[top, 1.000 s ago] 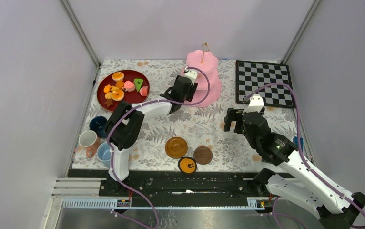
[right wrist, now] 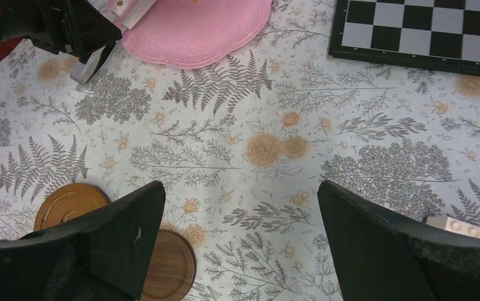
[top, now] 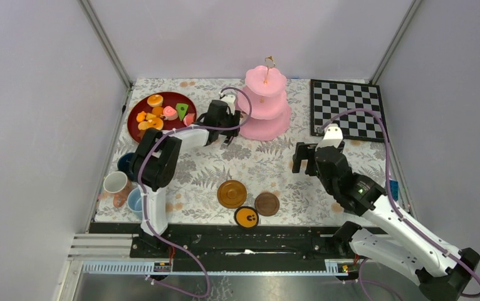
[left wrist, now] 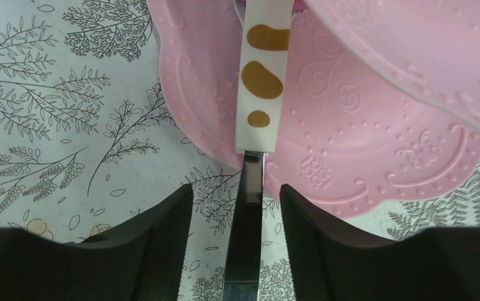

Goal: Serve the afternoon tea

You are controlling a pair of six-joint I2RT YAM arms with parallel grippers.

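Observation:
The pink three-tier stand (top: 266,128) stands at the back centre. In the left wrist view, a metal utensil with a white, brown-spotted handle (left wrist: 259,81) lies with its handle over the pink bottom tier (left wrist: 206,113). Its dark shiny metal end (left wrist: 245,219) sticks out past the rim, between the spread fingers of my left gripper, with a gap on either side. Food pieces lie on the dark red plate (top: 134,130), left of that arm. Over bare cloth, right of centre, my right gripper is wide open and empty.
A checkered board (top: 347,110) lies at the back right. Brown (top: 232,194), dark brown (top: 267,204) and bear-faced (top: 246,217) coasters are at the front. Cups, among them a white one (top: 116,182), stand at the left edge. The middle cloth is clear.
My left gripper has moved left in the top view, from over the stand's bottom tier to its left edge. The right arm has hardly shifted.

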